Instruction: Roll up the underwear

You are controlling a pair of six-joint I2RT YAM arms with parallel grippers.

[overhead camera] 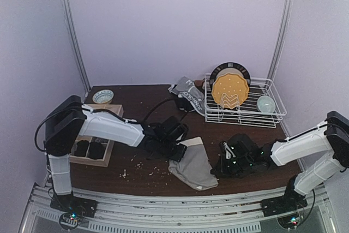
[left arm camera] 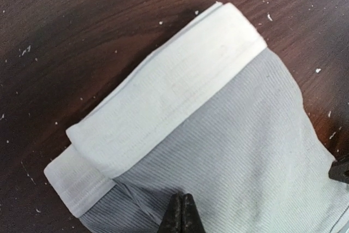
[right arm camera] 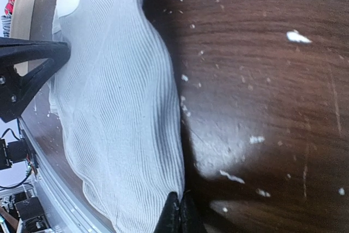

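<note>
The grey underwear (overhead camera: pixel 193 166) lies folded on the dark table, its pale waistband (left arm camera: pixel 174 88) toward the back. My left gripper is shut, its tips over the grey cloth near the left edge below the waistband; whether cloth is pinched there does not show. At the opposite edge, my right gripper is shut with its tips against the cloth's right side (right arm camera: pixel 163 135). No clear grip on fabric shows between those fingers. In the top view the left gripper (overhead camera: pixel 177 156) partly hides the cloth's upper left corner.
A wooden box (overhead camera: pixel 106 156) with dark items stands at the left, below a bowl (overhead camera: pixel 103 96). Behind are a crumpled grey-black garment (overhead camera: pixel 191 92) and a white dish rack (overhead camera: pixel 245 117) with plates. Small pale crumbs dot the table left of the underwear.
</note>
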